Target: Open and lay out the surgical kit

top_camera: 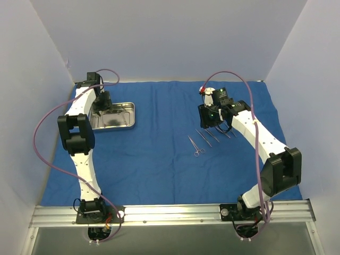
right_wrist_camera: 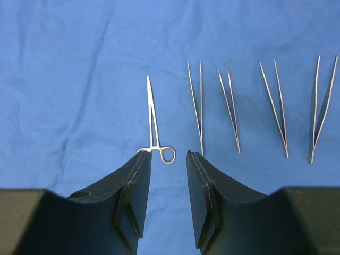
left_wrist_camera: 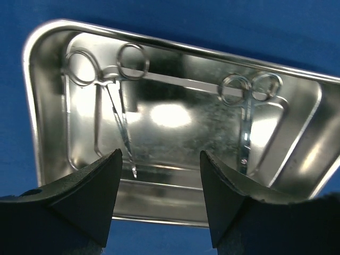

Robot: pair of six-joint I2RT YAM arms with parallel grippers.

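A steel tray (top_camera: 127, 125) on the left of the blue cloth holds two scissor-like instruments (left_wrist_camera: 123, 127). My left gripper is over the tray, open, with nothing between its fingers. My right gripper hangs above the cloth at right, part open and empty, beside laid-out instruments: a ringed clamp (right_wrist_camera: 151, 122) and several tweezers (right_wrist_camera: 231, 119) in a row.
The blue cloth (top_camera: 164, 175) is bare in its middle and front. Grey walls stand at the sides and back. Pink hoses loop over both arms.
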